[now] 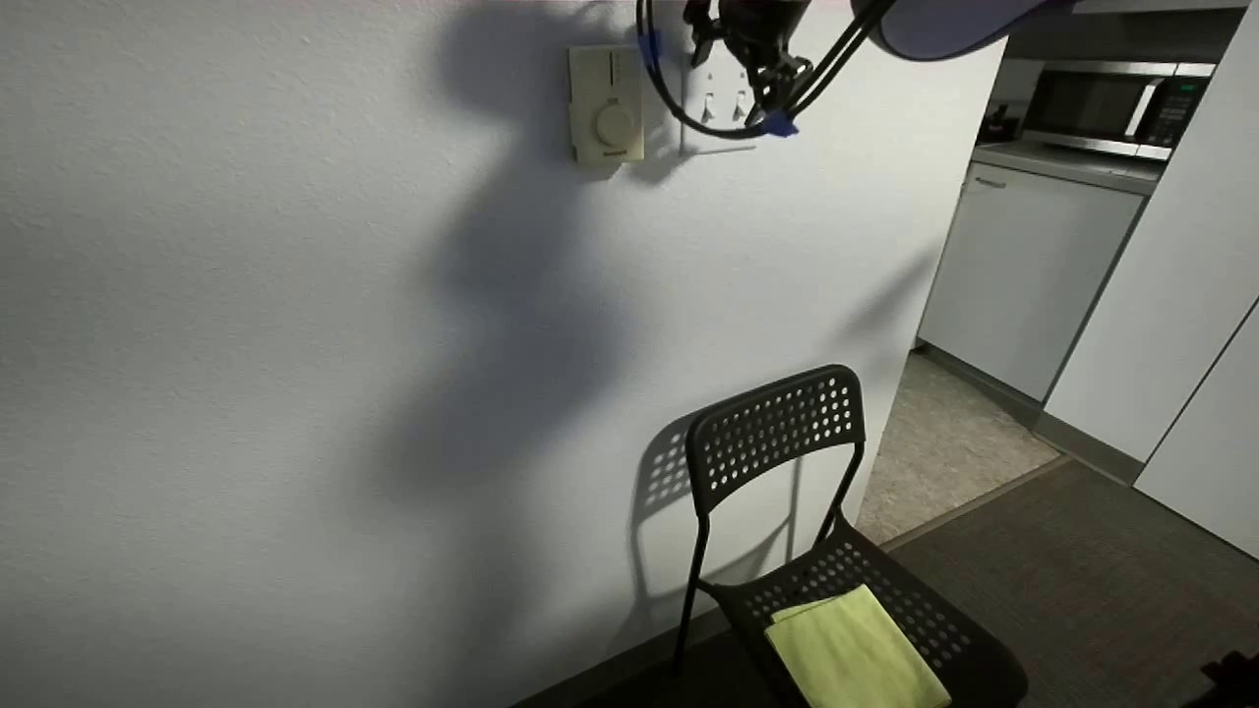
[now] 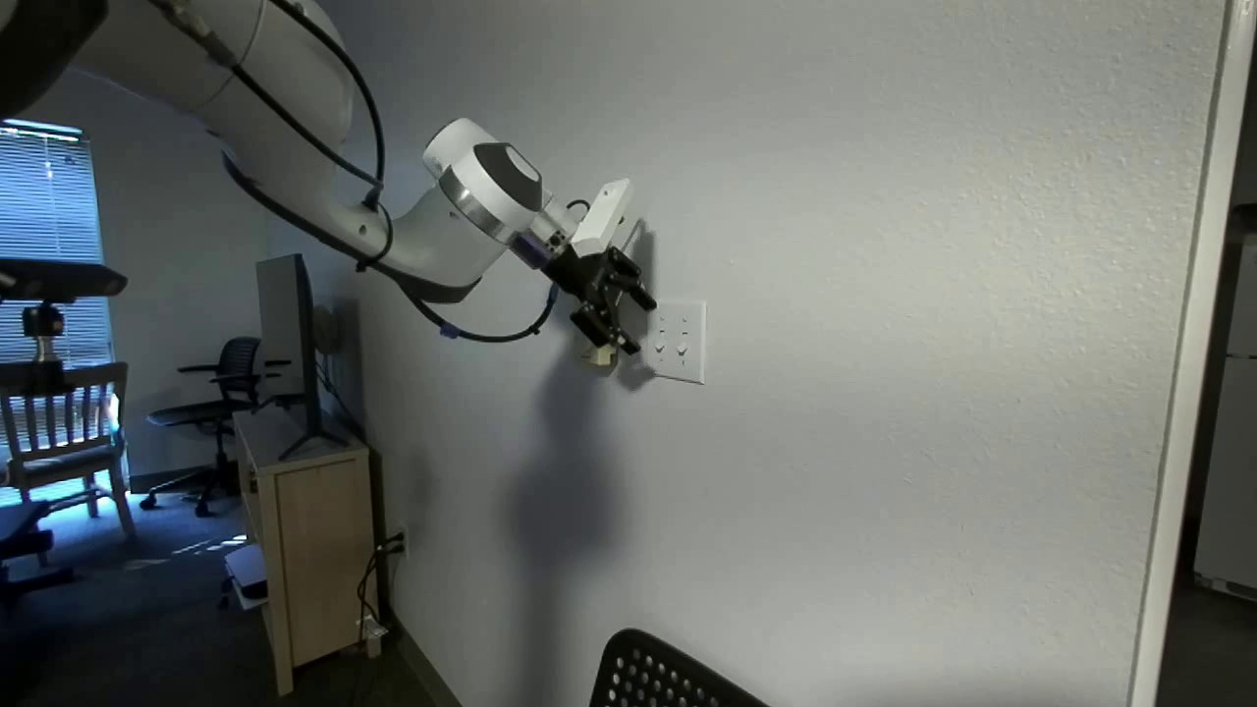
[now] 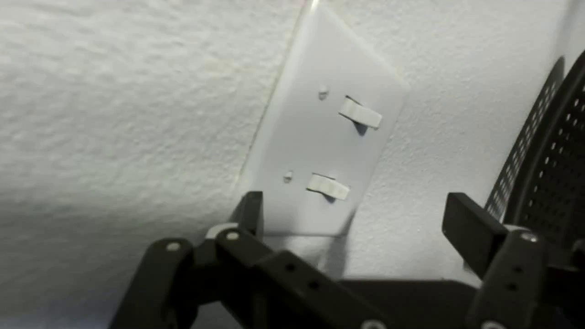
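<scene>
A white switch plate (image 3: 296, 142) with two toggle switches is mounted on the wall. In the wrist view, the upper toggle (image 3: 360, 113) and the lower toggle (image 3: 327, 187) both lean toward the lower right. My gripper is open, its black fingers wide apart with nothing between them. One of the fingers (image 3: 252, 214) overlaps the plate's lower left corner in that view, but contact cannot be told. In exterior view 2 the gripper (image 2: 636, 320) hangs just left of the plate (image 2: 680, 342). Exterior view 1 shows the plate (image 1: 722, 88) partly behind the gripper and cables.
A thermostat (image 1: 607, 104) sits on the wall beside the plate. Below stands a black chair (image 1: 773, 431) bearing a folded yellow-green cloth (image 1: 856, 649). Bare wall (image 2: 919, 389) extends right of the plate, and a cabinet with a monitor (image 2: 289, 342) stands further left.
</scene>
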